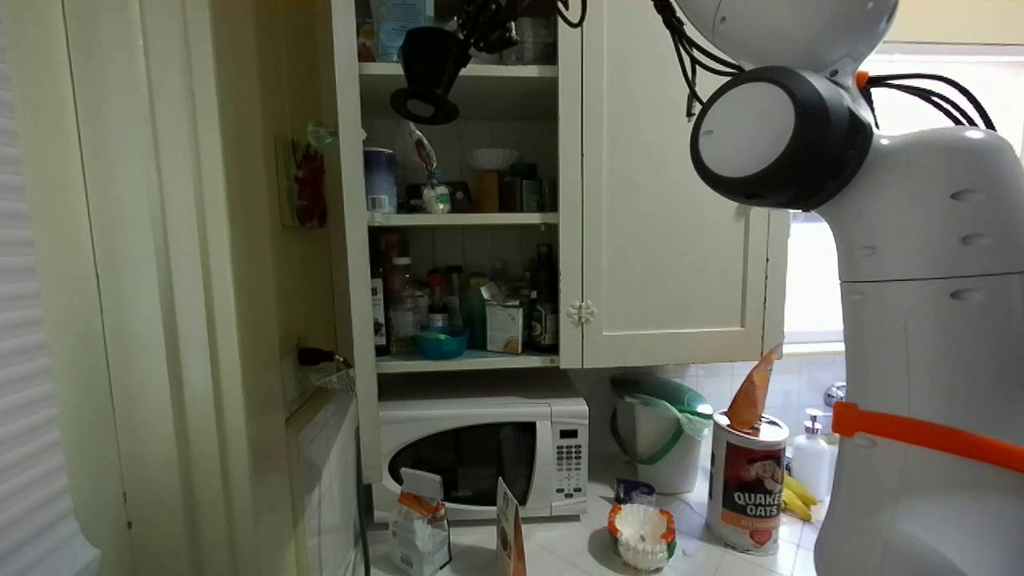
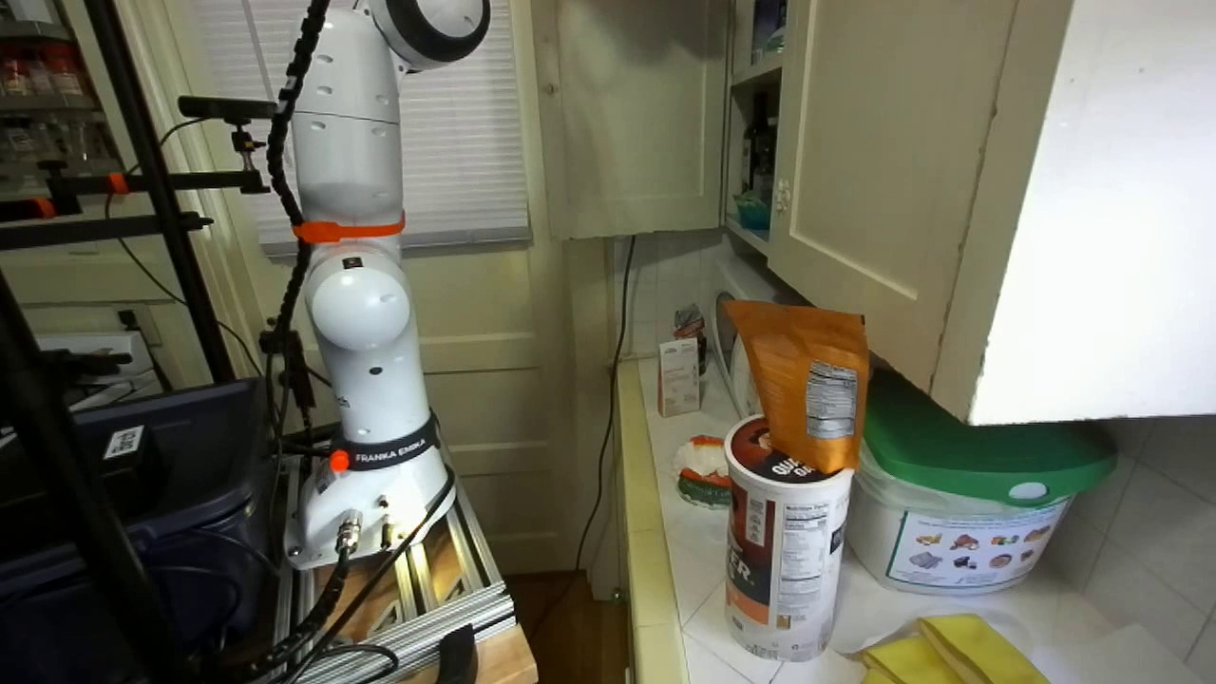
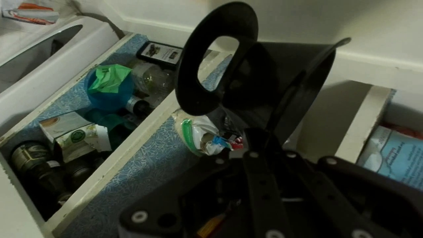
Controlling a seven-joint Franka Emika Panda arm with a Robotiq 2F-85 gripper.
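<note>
A black cone-shaped dripper (image 1: 429, 72) with a ringed base hangs in front of the open cupboard, level with its upper shelf edge. My gripper (image 1: 468, 38) is shut on it at the top. In the wrist view the dripper (image 3: 273, 75) fills the upper middle, its ring base to the left and wide rim to the right. The fingers of my gripper pinch its wall near the rim. Neither gripper nor dripper shows in exterior view 2.
The middle shelf (image 1: 461, 219) holds a blue canister (image 1: 380, 181), a clipped bag and paper filters (image 1: 492, 158). Bottles and a blue bowl (image 1: 442, 344) crowd the shelf below. The cupboard's right door (image 1: 672, 192) is closed. A microwave (image 1: 485, 459) stands underneath.
</note>
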